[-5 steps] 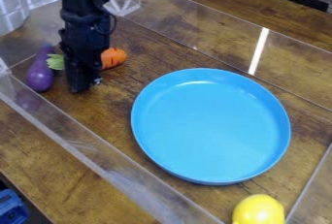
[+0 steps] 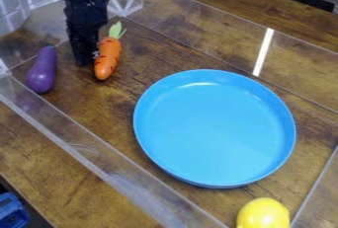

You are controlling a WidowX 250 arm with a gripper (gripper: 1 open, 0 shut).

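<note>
My dark gripper (image 2: 85, 50) is low at the upper left, just left of a toy carrot (image 2: 109, 56) with green leaves pointing up. It looks shut, with nothing visible between its fingers, though they are small and dark. A purple eggplant (image 2: 42, 72) lies to its lower left. A large blue plate (image 2: 214, 127) takes up the right middle.
A yellow lemon (image 2: 263, 214) sits at the lower right. Clear walls (image 2: 145, 178) border the wooden surface. A blue object (image 2: 10, 212) lies outside at the lower left. The top middle is clear.
My gripper has moved up and back. The carrot has turned more upright, leaves now toward the back, and shifted slightly left at its lower end.
</note>
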